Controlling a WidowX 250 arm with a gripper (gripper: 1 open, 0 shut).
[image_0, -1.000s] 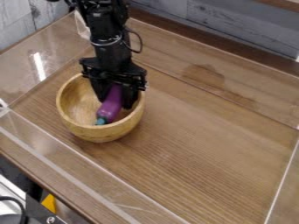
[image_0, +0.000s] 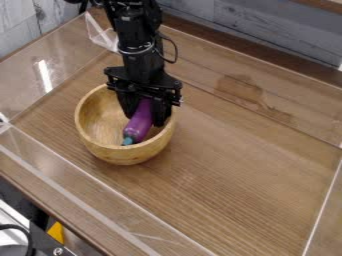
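A wooden bowl (image_0: 104, 142) stands on the wooden table. Inside it lies a purple object with a teal end (image_0: 138, 128), tilted toward the front. My black gripper (image_0: 142, 104) reaches down from above into the back right of the bowl, at the upper end of the purple object. It appears shut on that object, though the fingertips are partly hidden in dark shapes.
The table (image_0: 241, 180) is clear to the right and in front. A dark wall edge runs along the back right. A cable and a small yellow item (image_0: 56, 231) are at the lower left, off the table.
The gripper has shifted slightly to the right, and the purple object and the bowl have moved with it.
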